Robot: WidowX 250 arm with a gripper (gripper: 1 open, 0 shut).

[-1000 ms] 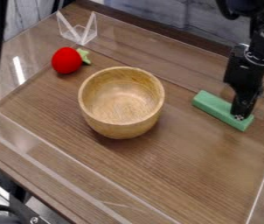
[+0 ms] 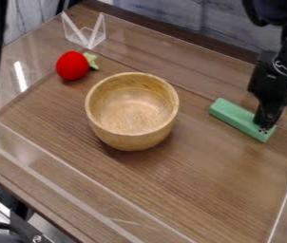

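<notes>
A green bar-shaped object (image 2: 237, 114) lies flat on the wooden table at the right. The black gripper (image 2: 267, 121) reaches down from the upper right, its fingertips over the right end of the green bar, touching or very close to it. Whether anything is between the fingers is too small to tell.
A beige bowl (image 2: 131, 95) sits left of centre. A red tomato-like object (image 2: 72, 65) with a green top and a clear angular piece (image 2: 86, 30) are at the upper left. The front of the table (image 2: 159, 199) is bare.
</notes>
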